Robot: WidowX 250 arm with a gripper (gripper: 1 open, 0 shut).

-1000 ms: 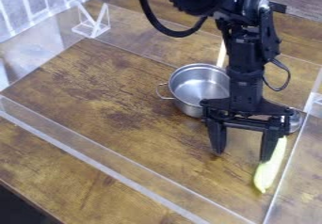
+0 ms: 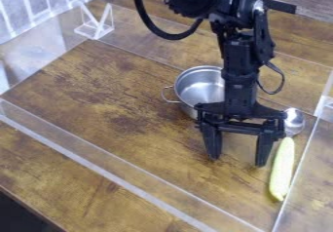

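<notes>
My black gripper (image 2: pixel 239 150) hangs low over the wooden table, in front of a steel pot (image 2: pixel 193 86), with its fingers spread open and nothing seen between them. To the right of the fingers lies a long pale yellow object (image 2: pixel 281 172). A small shiny metal item (image 2: pixel 294 120) sits just behind it, partly hidden by the gripper.
Clear plastic walls (image 2: pixel 95 161) edge the workspace, with a white bracket (image 2: pixel 95 23) at the back left. The left and middle of the wooden tabletop (image 2: pixel 92 90) are bare.
The gripper has moved a little to the left, uncovering more of the yellow object and the metal item at the right.
</notes>
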